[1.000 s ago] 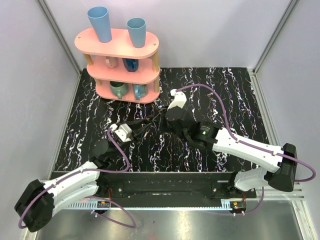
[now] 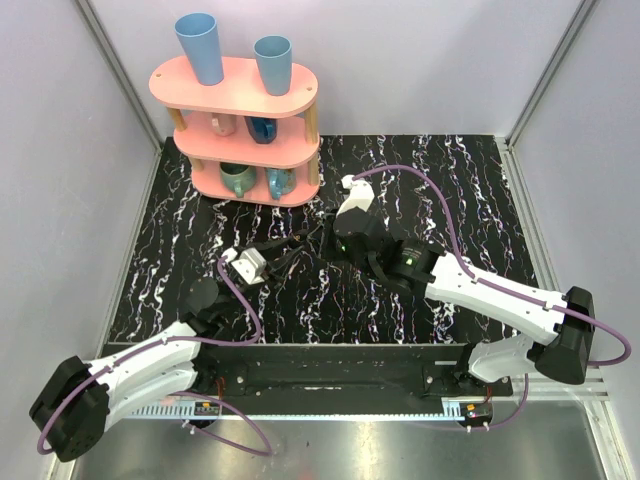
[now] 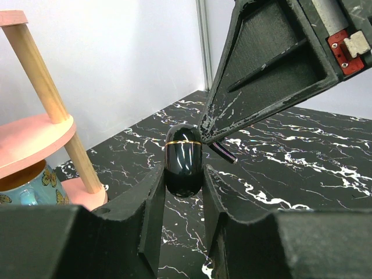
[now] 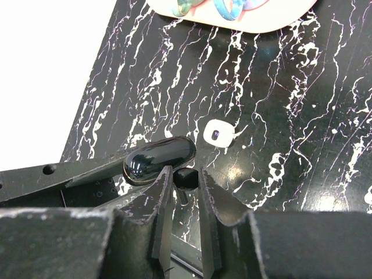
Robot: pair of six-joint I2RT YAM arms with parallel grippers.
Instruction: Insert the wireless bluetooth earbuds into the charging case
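Note:
In the left wrist view a glossy black capsule with a gold band (image 3: 183, 165), apparently the charging case, stands upright in my left gripper, shut on it. My right gripper is shut on a small black piece (image 4: 186, 176), likely an earbud, just beside the capsule in the right wrist view. Whether the piece touches or enters the case, I cannot tell. In the top view both grippers meet near the middle of the counter, where their held objects are mostly hidden.
A pink three-tier shelf (image 2: 235, 85) with cups and mugs stands at the back left, close behind the grippers. A small white square object (image 4: 224, 133) lies on the black marbled counter (image 2: 460, 210) below. The counter's right side is clear.

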